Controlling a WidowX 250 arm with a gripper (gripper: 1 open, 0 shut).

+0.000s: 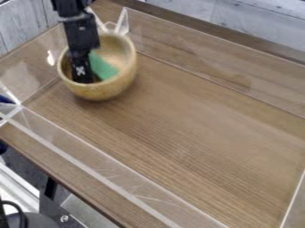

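A tan wooden bowl [118, 85] sits on the wooden table [191, 142] in the upper left, with a green object [103, 68] inside it. My gripper [84, 71], dark and coming down from the top, reaches into the bowl at its left side. Its fingertips are largely hidden among dark shapes inside the bowl, so what is between them cannot be made out.
Clear tape or plastic strips run along the left and front edges of the table. Dark objects lie at the lower left, off the tabletop. The middle and right of the table are bare.
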